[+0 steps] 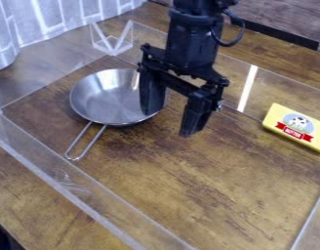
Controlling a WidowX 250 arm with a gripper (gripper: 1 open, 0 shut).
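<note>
My black gripper [174,105] hangs over the middle of the wooden table, its two dark fingers spread apart with no object visible between them. Just left of it, partly behind the near finger, lies a steel pan [101,96] with its wire handle pointing toward the lower left.
A yellow box [300,122] with a red label lies at the right edge of the table [176,200]. Clear plastic walls border the left and right, and a white grid-like object stands at the top left. The near middle of the table is clear.
</note>
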